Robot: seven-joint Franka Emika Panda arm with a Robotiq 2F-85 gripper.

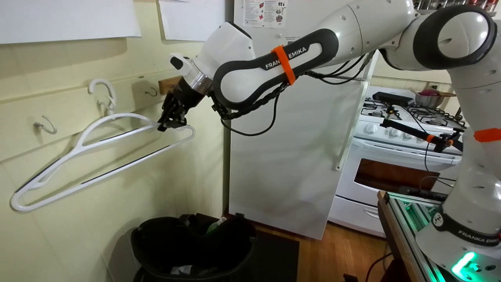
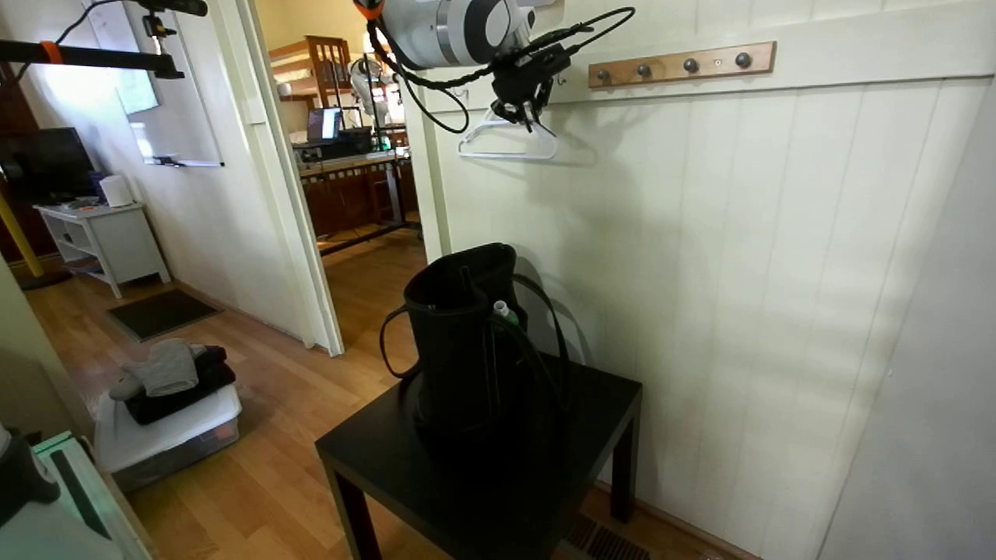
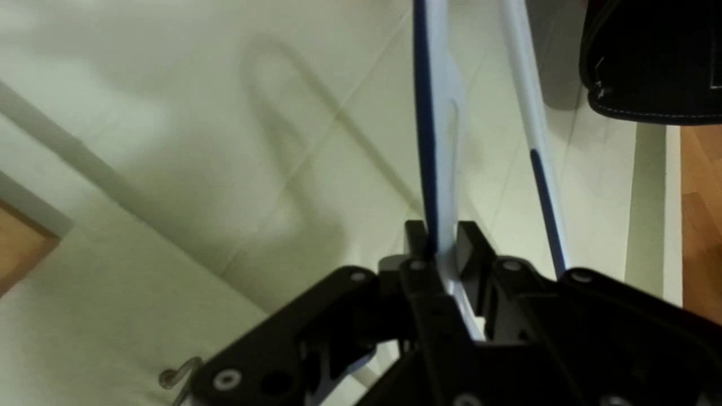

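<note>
A white plastic hanger with dark strips along its bars hangs in the air in front of the wall, its hook pointing up. My gripper is shut on the hanger's right shoulder. The wrist view shows the sloping white bar of the hanger pinched between the black fingertips. The hanger's hook overlaps a small metal wall hook in exterior view 1; I cannot tell whether they touch. In exterior view 2 the hanger is small and partly hidden behind the gripper.
Two more metal hooks stick out of the wall board, one left and one right. A wooden peg rack is fixed farther along. Below stands a black bag on a black table. A grey fridge stands beside the wall.
</note>
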